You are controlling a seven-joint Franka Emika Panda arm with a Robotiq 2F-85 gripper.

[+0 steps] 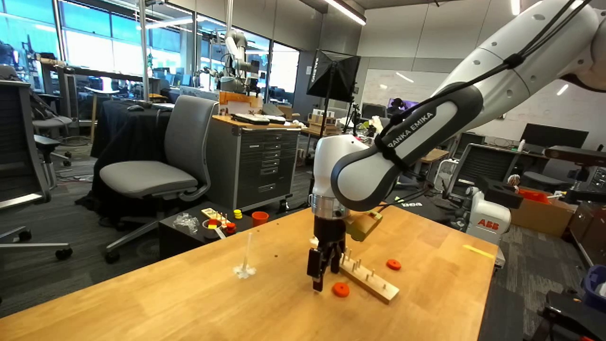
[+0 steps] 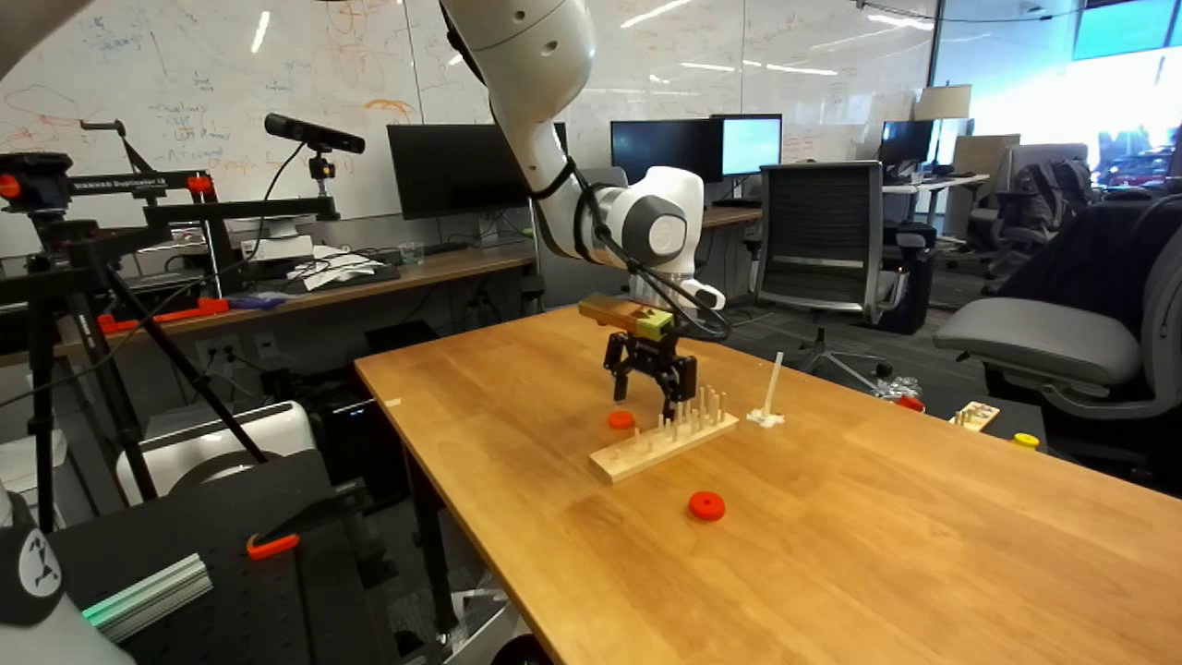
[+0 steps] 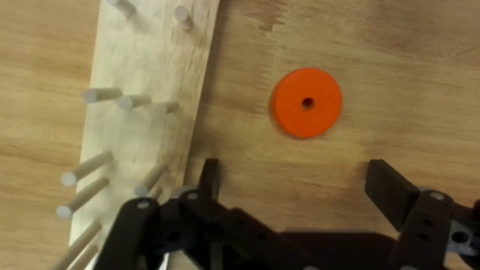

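An orange disc (image 3: 308, 103) with a small centre hole lies flat on the table, ahead of my gripper in the wrist view. My fingers stand wide apart with nothing between the fingertips. Left of the disc is a pale wooden peg board (image 3: 135, 58) with upright pegs of differing heights; one finger (image 3: 209, 177) is close by its long edge, and whether they touch I cannot tell. Exterior view 1 shows the gripper (image 1: 326, 275) low over the table beside that disc (image 1: 341, 290). A second red-orange disc (image 1: 393, 264) rests flat on the table, on the other side of the board.
A thin white post (image 1: 247, 253) on a taped base stands on the wooden table (image 2: 942, 554), past the board's tall-peg end. Off the table, a dark low surface carries an orange cup (image 1: 259, 218) and another peg board (image 2: 976, 416). Much of the tabletop is bare.
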